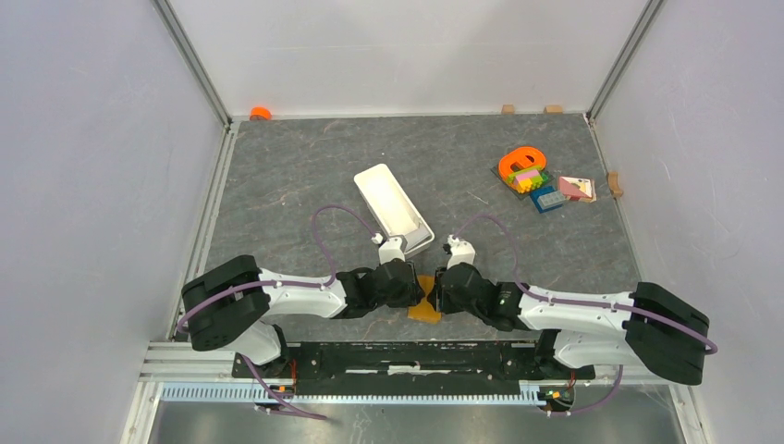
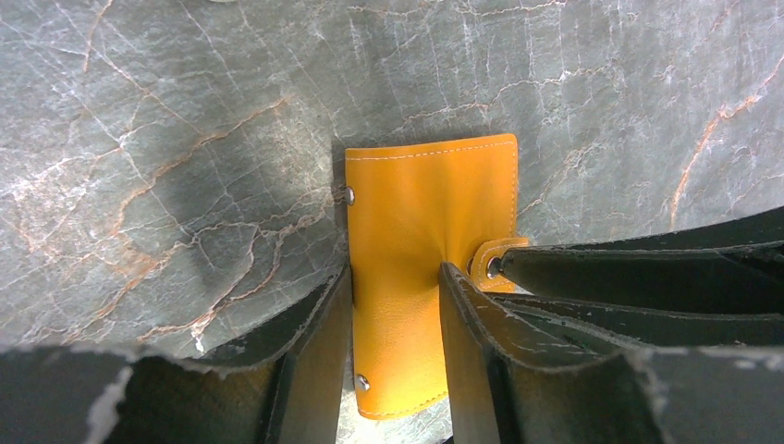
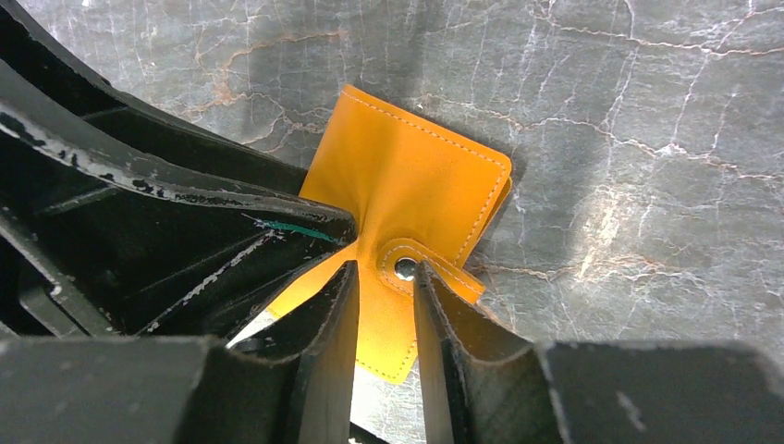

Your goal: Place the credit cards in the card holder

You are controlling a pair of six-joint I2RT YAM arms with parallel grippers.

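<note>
An orange leather card holder (image 1: 424, 309) lies flat on the grey table between my two grippers, its snap tab fastened on one side. In the left wrist view my left gripper is over the holder (image 2: 421, 194), fingers part open above its body. In the right wrist view my right gripper has its part-open fingertips at the snap tab (image 3: 434, 268) of the holder (image 3: 407, 176), one on either side of the silver snap. No credit cards can be clearly made out.
A white tray (image 1: 384, 194) lies just behind the grippers with a grey item at its near end. Colourful toys (image 1: 522, 166) and flat boxes (image 1: 573, 190) sit at the back right. A small orange item sits at the back left corner of the table.
</note>
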